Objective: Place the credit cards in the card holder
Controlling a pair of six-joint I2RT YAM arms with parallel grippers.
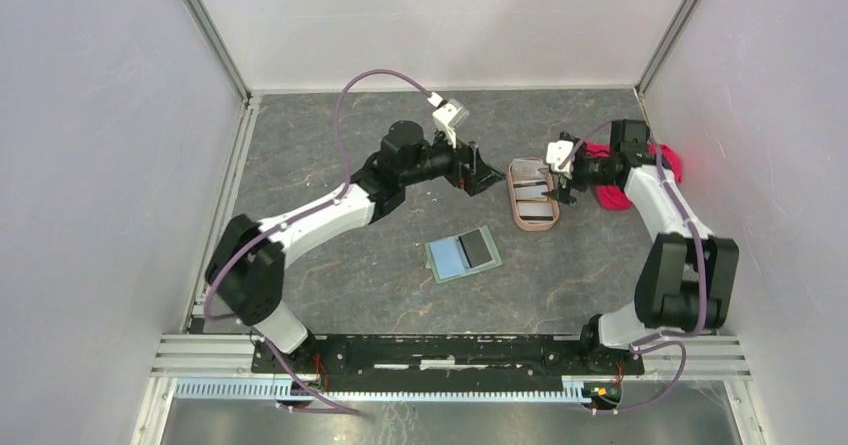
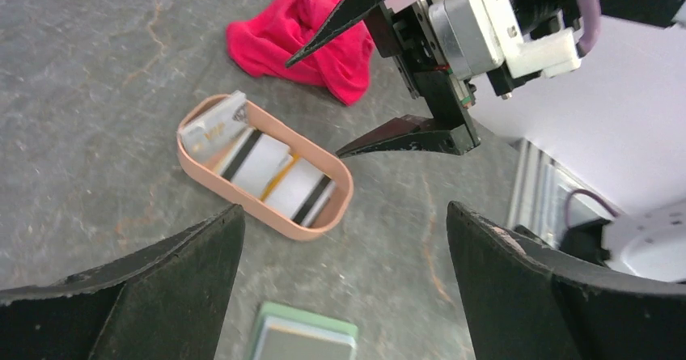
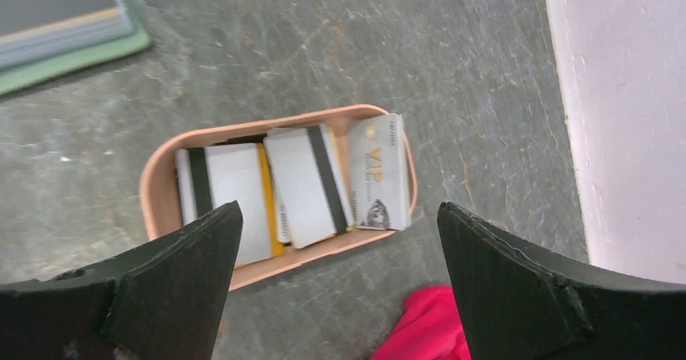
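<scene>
Several credit cards lie in a pink oval tray (image 1: 535, 226). At one end is a silver VIP card (image 3: 377, 170), tilted against the wall; a white card with a black stripe (image 3: 302, 184) lies mid-tray, another white card (image 3: 240, 190) towards the other end. The green-edged card holder (image 1: 464, 255), one half light blue and the other dark grey, rests flat in front of the tray. My left gripper (image 1: 489, 169) is open and empty, left of the tray. Open and empty too, my right gripper hangs above the tray's right side.
A crumpled red cloth (image 2: 311, 36) lies right of the tray, partly under the right arm in the top view. Walls (image 1: 745, 165) close in both sides of the grey table. The left half of the grey table is bare.
</scene>
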